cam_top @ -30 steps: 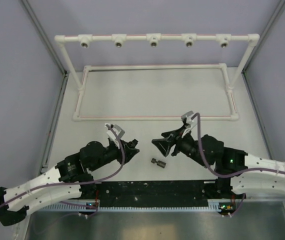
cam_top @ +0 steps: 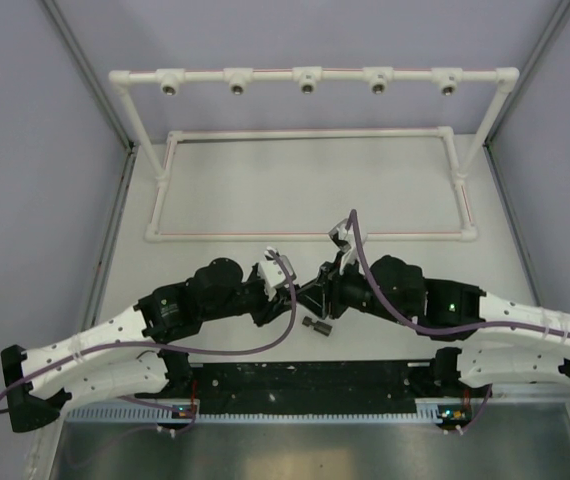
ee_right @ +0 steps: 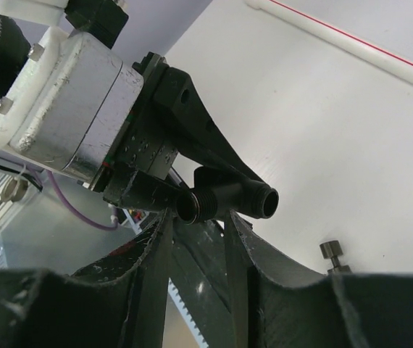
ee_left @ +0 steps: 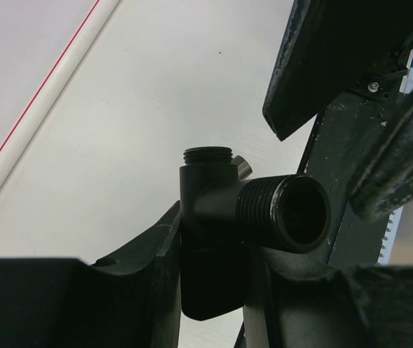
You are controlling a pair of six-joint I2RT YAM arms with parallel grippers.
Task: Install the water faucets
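My left gripper is shut on a black faucet (ee_left: 210, 192), gripping its lower end. One threaded end points up and a wider threaded mouth faces my right gripper's fingers (ee_left: 301, 80). In the right wrist view, that faucet (ee_right: 224, 196) lies just beyond my right gripper, whose fingers stand apart. A gap shows between the right fingers and the faucet in the left wrist view. Above, the white pipe frame (cam_top: 272, 76) carries several forward-facing outlets, including a middle outlet (cam_top: 307, 86). From the top, the grippers nearly meet and hide the held faucet.
A small dark fitting (cam_top: 317, 326) lies on the white board (cam_top: 235, 265) just in front of the grippers. The lower white pipe rectangle (cam_top: 255, 237) stands behind them. Bare board extends behind the arms, and a dark strip (cam_top: 295, 390) runs along the front.
My left gripper has moved right with the faucet, and my right gripper has come slightly left towards it and turned. The wide gap between them has closed to almost nothing from above.
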